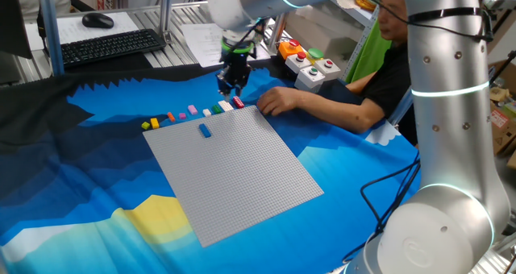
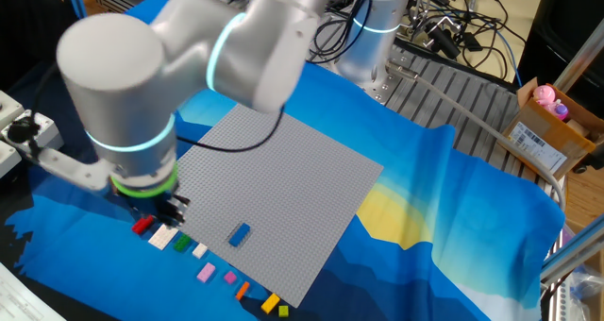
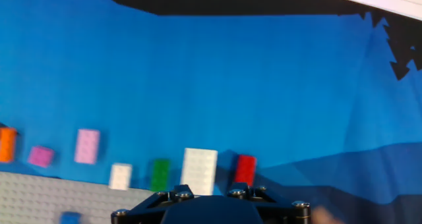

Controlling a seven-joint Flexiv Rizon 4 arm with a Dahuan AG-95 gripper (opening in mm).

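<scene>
My gripper [image 1: 232, 93] hangs above the right end of a row of bricks, near the red brick [image 1: 238, 102] and the larger white brick [image 1: 225, 106]. Its fingers stand apart in the wrist view, with no brick visible between them. The red brick [image 3: 244, 170] and the white brick [image 3: 199, 170] lie just beyond the fingertips there. Farther left come a green brick [image 3: 160, 174], a small white brick [image 3: 120, 176] and a pink brick [image 3: 87, 146]. On the grey baseplate [image 1: 234, 173] sits one blue brick [image 1: 205, 130], near its far edge.
A person's hand [image 1: 280, 101] rests by the baseplate's far right corner, close to the red brick. Orange [image 2: 243, 291], yellow [image 2: 271, 303] and lime [image 2: 283, 312] bricks continue the row. Button boxes [image 1: 310, 77] stand behind the hand. Most of the baseplate is bare.
</scene>
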